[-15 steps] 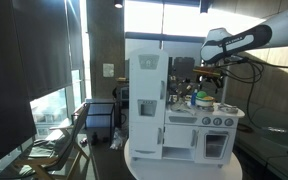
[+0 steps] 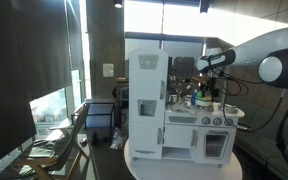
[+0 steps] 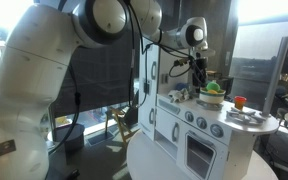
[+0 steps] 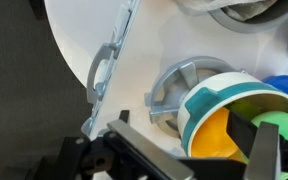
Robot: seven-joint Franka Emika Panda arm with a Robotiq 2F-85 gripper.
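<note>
My gripper is open in the wrist view, its dark fingers spread over a white pot (image 4: 192, 133) with a teal rim and handle. Inside the pot lie an orange item (image 4: 214, 135) and a green item (image 4: 279, 122), the latter partly hidden by a finger. Nothing shows held between the fingers. In exterior view 2 the pot (image 3: 211, 99) stands on the toy kitchen's counter, with the gripper just above and beside it. How far the fingertips are from the pot is hard to tell.
A red cup (image 3: 240, 102) stands right of the pot. Metal-looking dishes (image 3: 248, 117) lie near the counter's right end. A blue item (image 4: 284, 88) sits close to the pot. The tall white toy fridge (image 2: 146, 105) rises at the left of the counter.
The arm has come down toward the counter, and its gripper end is now lower over the pot. The kitchen and its items look unmoved.
</note>
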